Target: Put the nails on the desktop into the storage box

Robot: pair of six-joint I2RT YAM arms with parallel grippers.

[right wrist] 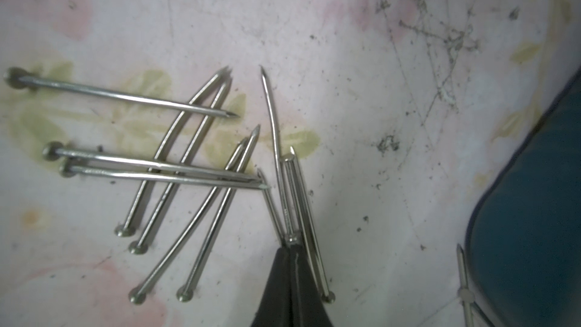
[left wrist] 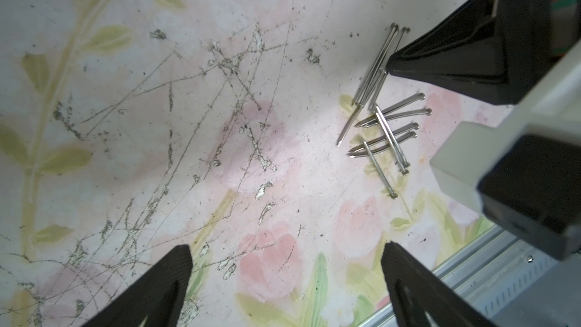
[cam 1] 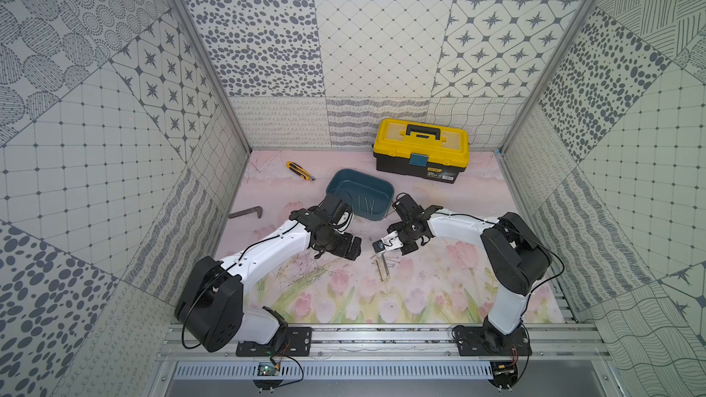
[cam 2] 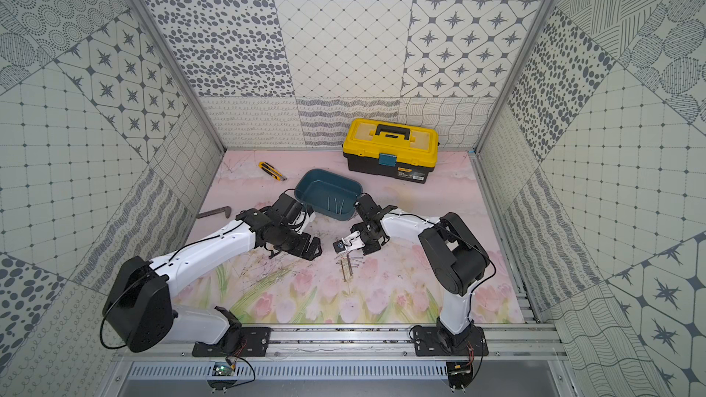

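Several silver nails [right wrist: 199, 230] lie in a crossing cluster on the floral desktop. My right gripper is shut, its tips down at a bundle of overlapping nails [right wrist: 296, 206] at the cluster's edge; whether one is pinched, I cannot tell. From the left wrist view, the right fingers [left wrist: 454, 63] reach over the heads of this bundle. My left gripper stands open above bare desktop, left of the nails, with nothing between its fingers. Behind both arms sits the blue open storage box [cam 1: 339, 176], with a few nails [cam 1: 367, 204] inside.
A yellow and black toolbox [cam 1: 420, 148] stands at the back right. A utility knife [cam 1: 299, 170] and a dark hooked tool [cam 1: 246, 212] lie on the left side. Another nail [right wrist: 463, 272] rests beside the box's edge. The front of the desktop is mostly clear.
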